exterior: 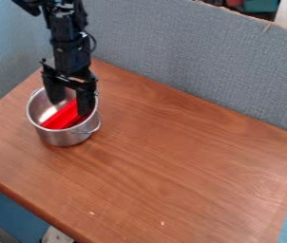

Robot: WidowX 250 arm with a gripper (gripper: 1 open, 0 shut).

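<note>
My gripper (70, 95) reaches down from the top left into a steel pot (66, 138), its fingers open on either side of the pot's interior. A red elongated object (64, 118) lies diagonally inside the pot, just below the fingers. The far part of the pot is partly hidden by the gripper.
The pot stands at the left end of a wooden table (184, 171). Most of the table to the right is clear, with a strip of blue tape at the right edge. Grey padded walls (197, 47) border the back and left.
</note>
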